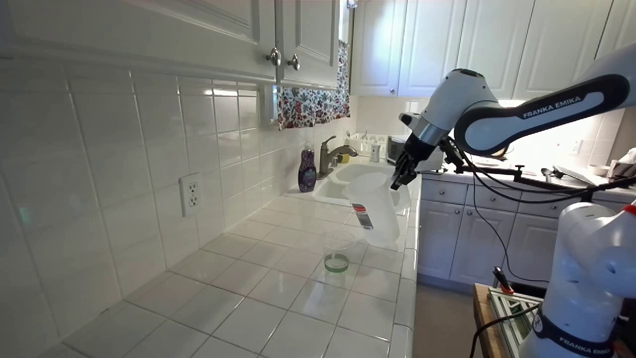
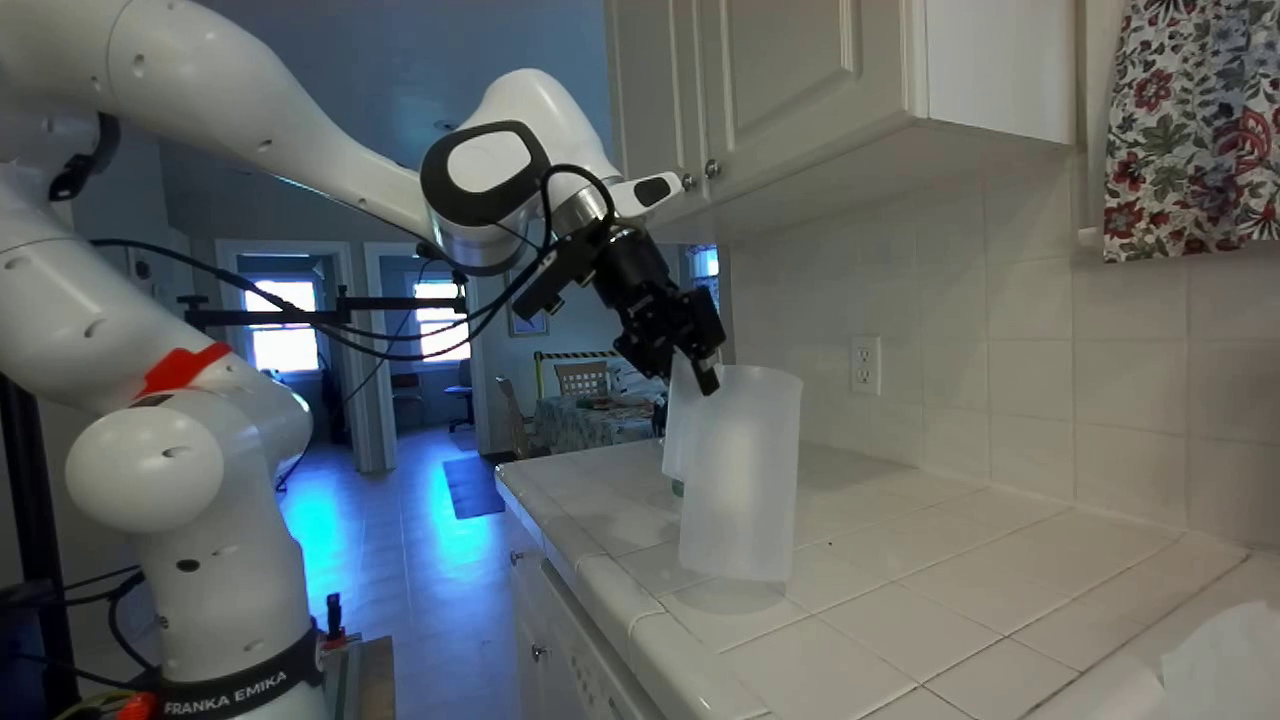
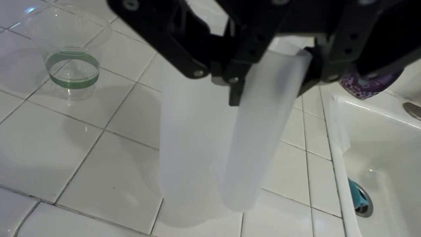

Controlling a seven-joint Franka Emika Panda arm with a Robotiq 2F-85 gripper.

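Observation:
A frosted white pitcher point(image 1: 375, 212) with a red-and-grey label leans in exterior view 1, its top tipped left, towards the side where the clear cup stands. My gripper point(image 1: 399, 181) is shut on the pitcher's handle point(image 3: 258, 130), which passes between the fingers in the wrist view. The pitcher's base appears just clear of the counter in exterior view 2. Upright on the tiles stands the clear cup point(image 3: 73, 69), a green band round its lower part, apart from the pitcher. In exterior view 2 the pitcher hides most of it. No liquid can be made out.
Behind the pitcher lies the white sink point(image 1: 334, 188) with its faucet point(image 1: 326, 160). A purple bottle point(image 1: 307, 172) stands at the sink's corner by the wall. Bare tiled counter point(image 1: 268, 310) stretches across the front; its edge point(image 1: 406, 298) runs along the right.

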